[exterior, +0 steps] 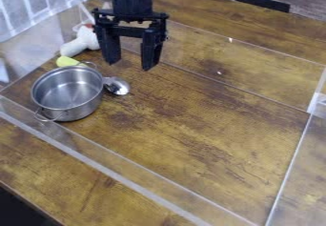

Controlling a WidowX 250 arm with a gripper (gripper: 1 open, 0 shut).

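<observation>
The black gripper (132, 41) hangs from the top of the view, open, with its two fingers apart and nothing seen between them. It is above the tabletop, behind and to the right of a steel pot (68, 94) with handles. A shiny spoon-like metal object (116, 85) lies just right of the pot. A yellow-green item (67, 62) lies behind the pot, and a white object (79, 41) is at the back left, partly behind the arm.
The wooden table (211, 144) is clear across the middle and right. Clear panels run along the left, front and right edges.
</observation>
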